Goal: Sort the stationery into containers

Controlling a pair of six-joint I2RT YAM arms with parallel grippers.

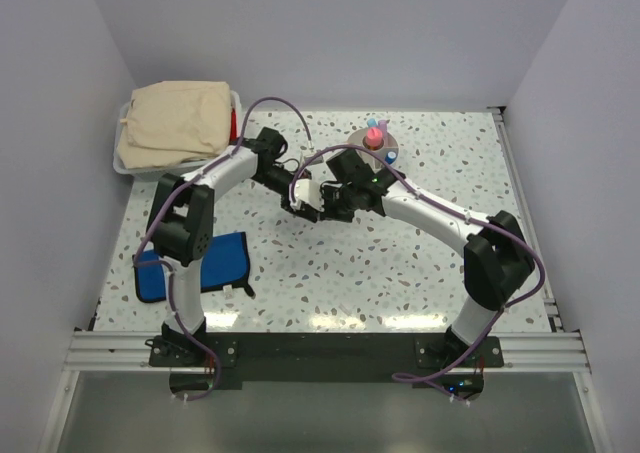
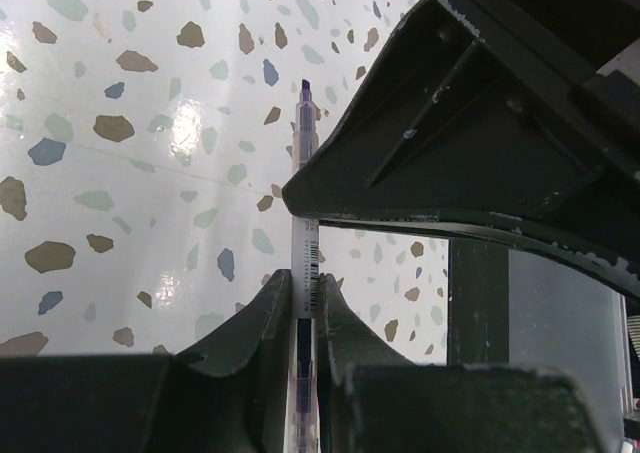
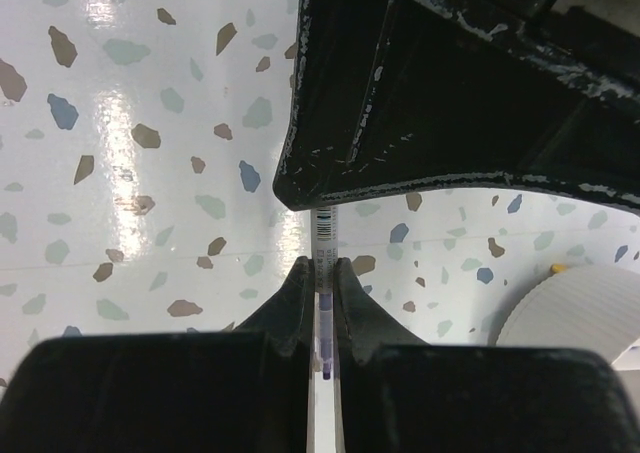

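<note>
A slim clear pen [image 2: 304, 238] with a barcode and a purple end runs between my two grippers. In the left wrist view, my left gripper is shut on its barrel, while the other gripper's dark finger crosses the pen farther along. The right wrist view has my right gripper shut on the same pen [image 3: 324, 235], close to a purple end. From above, both grippers meet over the middle of the table, and the arms hide most of the pen there. A round holder [image 1: 356, 137] with pink, blue and purple items stands at the back.
At the back left is a white basket [image 1: 122, 151] with beige cloth [image 1: 180, 113] in it. A blue pouch [image 1: 225, 261] lies flat at the front left, partly under the left arm. The table's front middle and right are largely bare.
</note>
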